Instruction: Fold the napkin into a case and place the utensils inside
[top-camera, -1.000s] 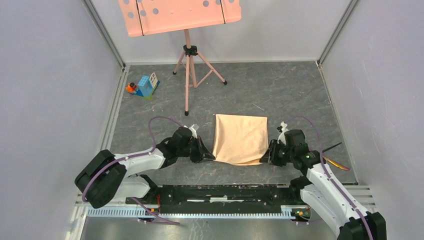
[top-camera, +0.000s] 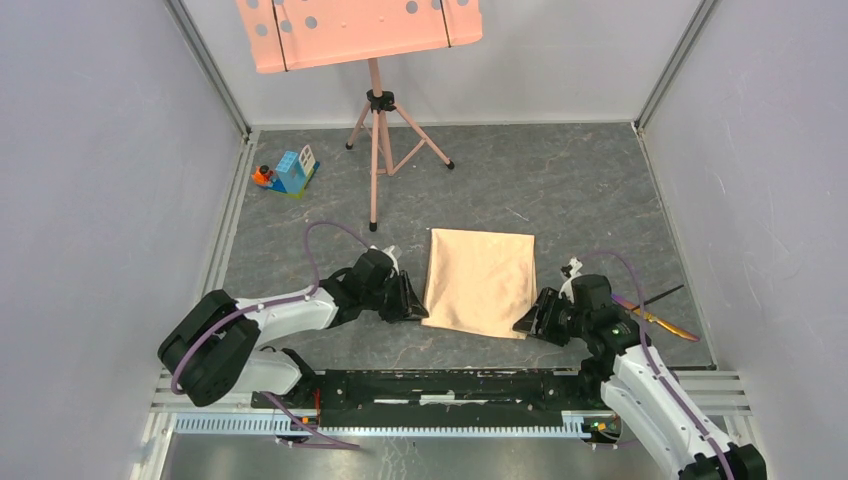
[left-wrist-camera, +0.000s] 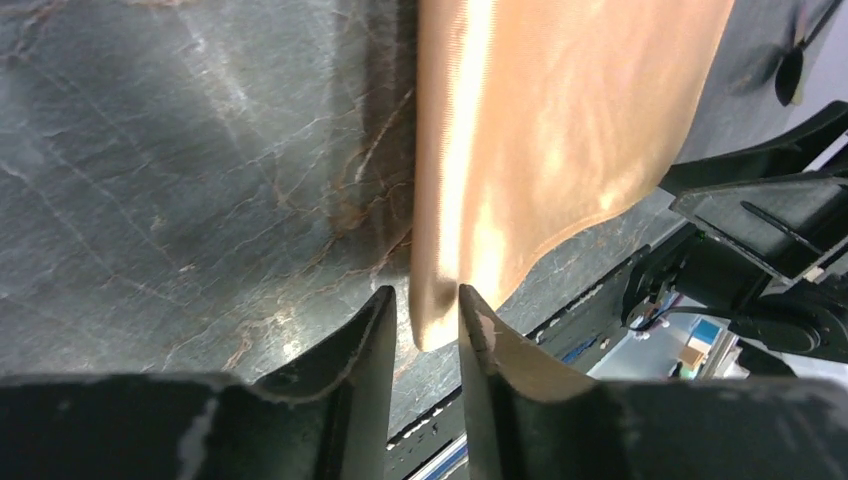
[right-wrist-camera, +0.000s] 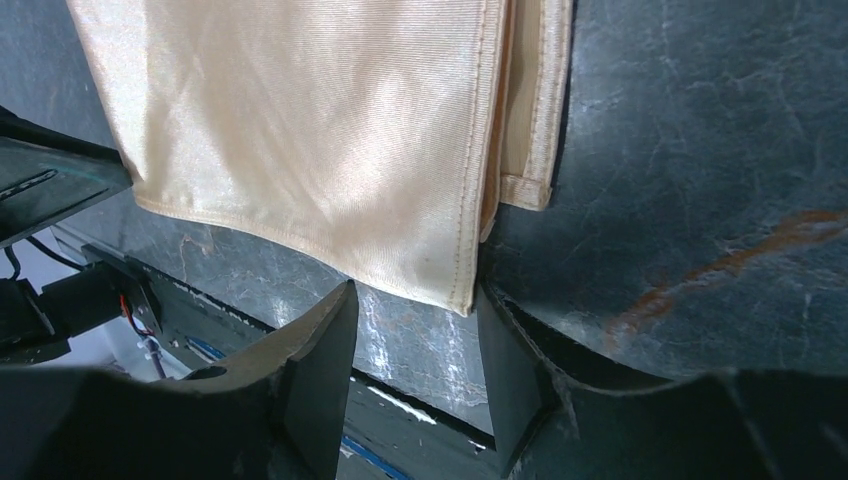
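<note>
The folded peach napkin (top-camera: 480, 280) lies flat on the grey table, its near edge toward the robot base. At its near left corner, my left gripper (top-camera: 424, 317) has its fingers parted; in the left wrist view the napkin's corner (left-wrist-camera: 432, 325) shows between the tips with gaps around it. My right gripper is open around the near right corner, which lies close to one fingertip. Layers of the napkin (right-wrist-camera: 400, 200) show along its right side, slightly offset. To the right lie the utensils (top-camera: 672, 328), gold and dark handled, partly hidden by the right arm.
A pink stand (top-camera: 375, 150) rises behind the napkin on tripod legs. A toy block figure (top-camera: 292, 172) sits at the back left. Bare table lies beyond the napkin and to its right, up to the utensils.
The napkin's near edge has come down toward the base, its right corner most. My right gripper has shifted slightly nearer the base, while the left gripper's fingers have parted.
</note>
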